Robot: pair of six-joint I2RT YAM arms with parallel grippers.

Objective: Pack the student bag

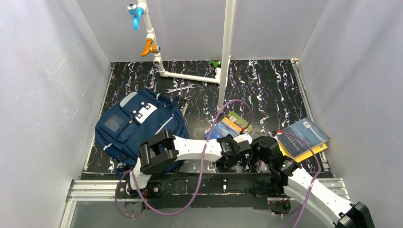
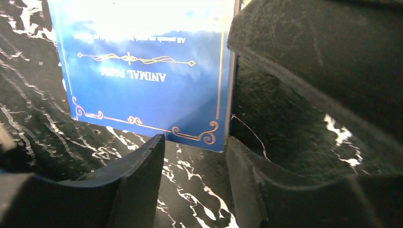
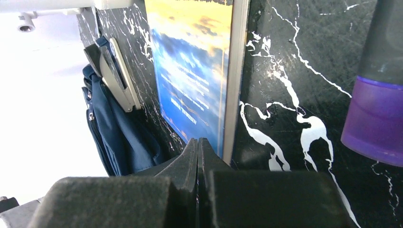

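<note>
A blue "Animal Farm" book [image 2: 142, 90] lies flat on the dark marbled floor, its yellow and green cover parts showing in the top view. At its near edge, my left gripper has its fingers apart, one close to the book's corner; no grip on it shows. Beside it, my right gripper is shut with nothing between its fingertips, in front of the book's near corner [image 3: 221, 149]. The navy student bag [image 1: 128, 126] rests at the left, partly covered by my left arm. Two more books, one dark blue [image 1: 306, 135] and one yellow [image 1: 313, 151], lie stacked at the right.
In the right wrist view, a grey and purple cylinder [image 3: 378, 114] lies close on the right. A white vertical pipe [image 1: 227, 52] stands behind the book. A wrench [image 1: 180, 89] lies near the back pipe. Open floor extends at the back right.
</note>
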